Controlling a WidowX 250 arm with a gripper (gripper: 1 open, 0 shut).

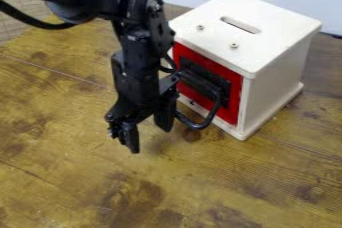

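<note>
A white wooden box (pixel 269 47) with a slot and two screws on top stands at the upper right, its red front panel (pixel 229 109) bearing a black latch with a black loop handle. My black gripper (pixel 144 136) hangs low just left of the box front, open, with nothing seen between its fingers. The gripper and arm partly hide the left end of the handle, so I cannot tell whether they touch it.
The worn wooden table (pixel 80 177) is clear to the left and in front. A woven mat (pixel 19 17) lies at the far upper left. A pale wall is behind the box.
</note>
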